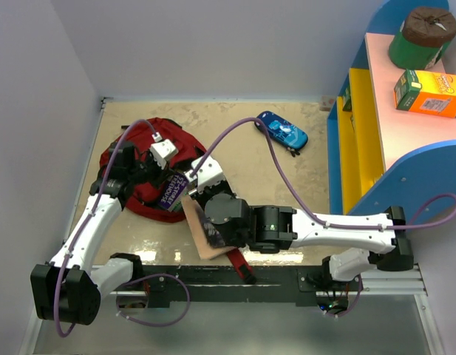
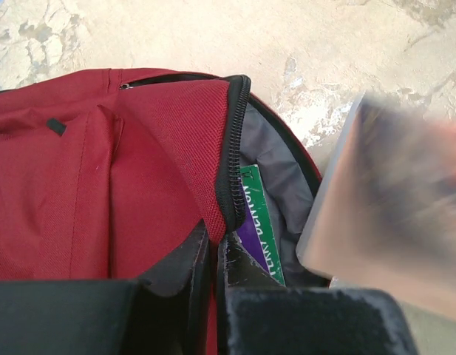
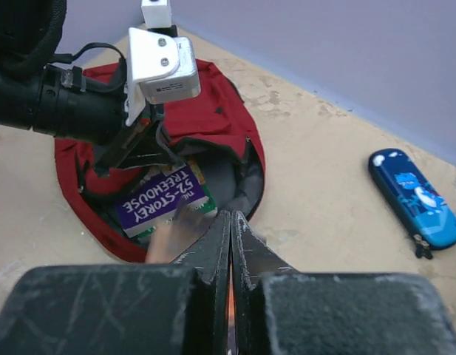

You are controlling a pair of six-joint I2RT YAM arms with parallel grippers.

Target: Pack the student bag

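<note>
The red bag lies open on the floor, its grey lining showing in the left wrist view. A purple and green book rests inside it. My left gripper is shut on the bag's zippered flap, holding it up. Beside the opening hangs a second book, pale-edged with a dark picture; it is tilted and blurred in the left wrist view. My right gripper is shut on this book, which is mostly hidden below the fingers in the right wrist view. A blue pencil case lies apart at the back.
A red strap runs from the bag toward the front edge. To the right stands a shelf bearing an orange box and a green-brown canister. Floor around the pencil case is clear.
</note>
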